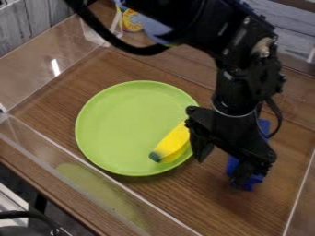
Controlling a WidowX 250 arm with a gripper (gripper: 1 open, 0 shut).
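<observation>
A green plate [117, 120] lies on the wooden surface in the middle left of the camera view, with a yellow banana-like object [170, 145] on its right side. My black gripper [227, 157] is open, low over the right part of the surface beside the plate. Just behind and right of it is a blue object [249, 180], largely hidden by the gripper, so whether the fingers touch it I cannot tell.
Clear walls [25, 72] edge the workspace at left and front. A small yellow item stands at the back, partly behind the arm and its cable. The surface left of the plate is bare.
</observation>
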